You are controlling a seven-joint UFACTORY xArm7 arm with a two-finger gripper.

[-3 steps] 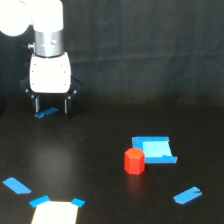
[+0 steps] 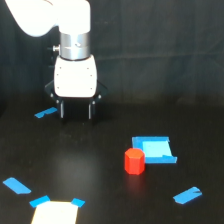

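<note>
A red hexagonal block [image 2: 135, 161] is on the black table, right of the middle. Behind it and to its right lies a pale blue square [image 2: 157, 149] bordered with blue tape; in this view the block overlaps the border's left side. My gripper [image 2: 76, 109] hangs at the upper left, well away from the block. Its two dark fingers are spread apart, and nothing shows between them.
A pale cream square [image 2: 54, 214] with blue tape at its corners is cut off by the bottom edge. Loose blue tape strips mark the left [image 2: 17, 186], the lower right [image 2: 187, 195] and the back left [image 2: 45, 113]. The table's centre is bare.
My gripper has shifted to the right and appears slightly lower in the view. The red block and the squares have stayed put.
</note>
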